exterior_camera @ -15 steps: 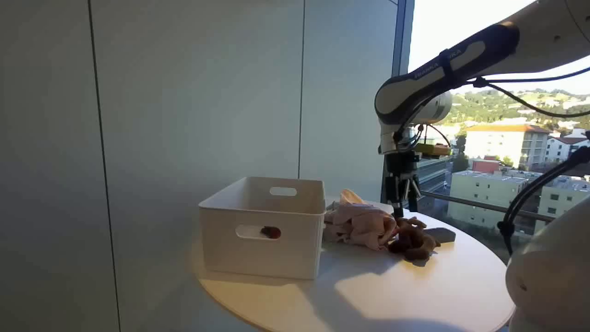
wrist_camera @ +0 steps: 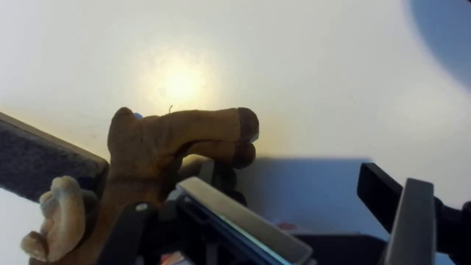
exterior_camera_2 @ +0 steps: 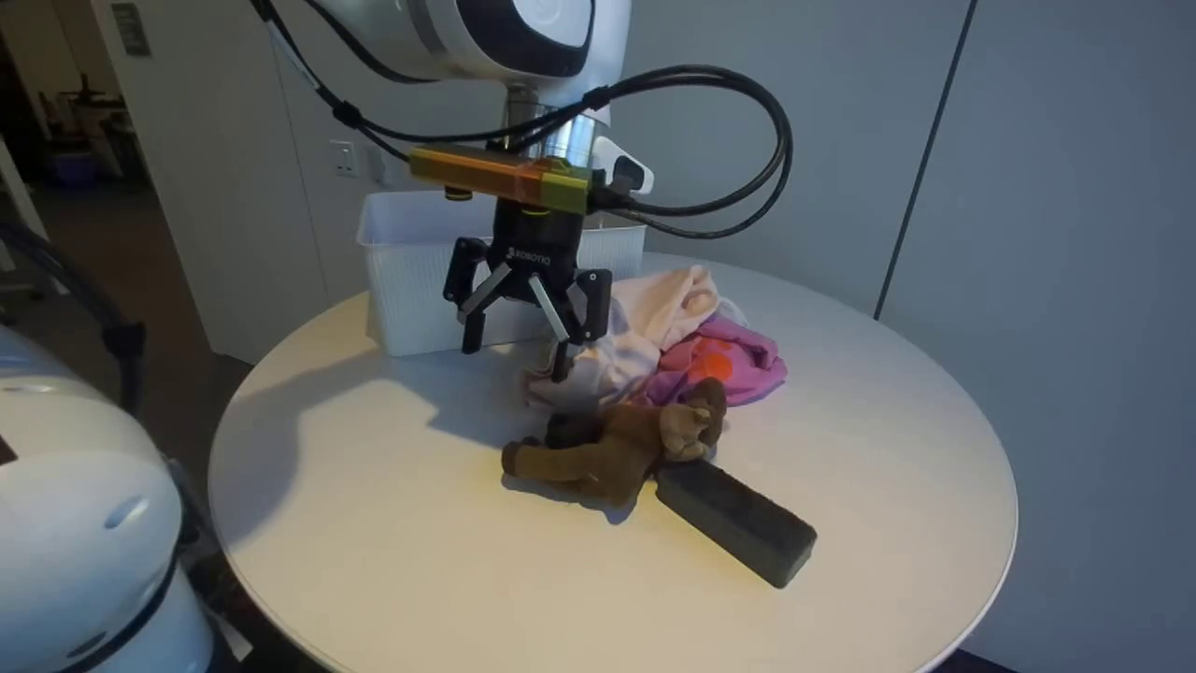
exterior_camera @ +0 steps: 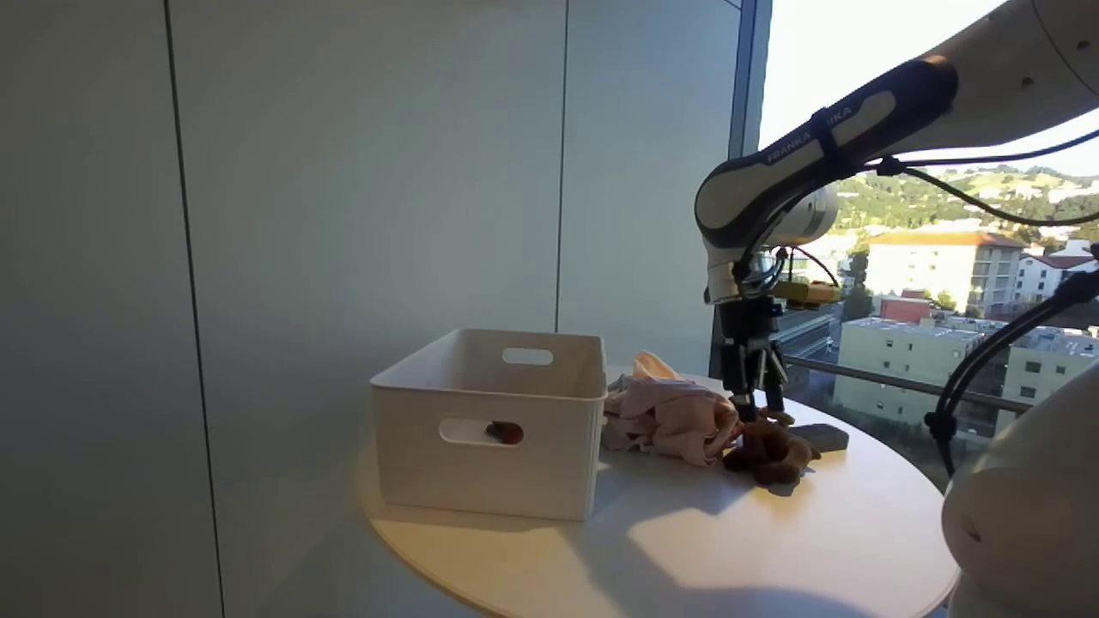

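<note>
My gripper [exterior_camera_2: 516, 357] hangs above the table with its fingers spread wide and empty. A brown plush toy [exterior_camera_2: 611, 454] lies on its side on the tabletop, close to the gripper in exterior view 2. In the wrist view, one finger [wrist_camera: 243, 221] overlaps the body of the plush toy [wrist_camera: 145, 150], while the other stands over bare table to the right. Whether that finger touches the toy cannot be told. A dark grey block [exterior_camera_2: 740, 522] rests against the toy's head end. Behind the toy is a crumpled pile of pink cloth [exterior_camera: 675, 412].
A white bin [exterior_camera: 489, 453] with handle slots stands beside the cloth; something dark and red shows through its near slot. A purple cloth with an orange patch [exterior_camera_2: 734, 361] lies by the pink one. The front of the round table [exterior_camera_2: 448, 572] is clear.
My arm has come down a little, bringing the gripper closer to the plush toy. The toy, cloth, block and bin have stayed where they were.
</note>
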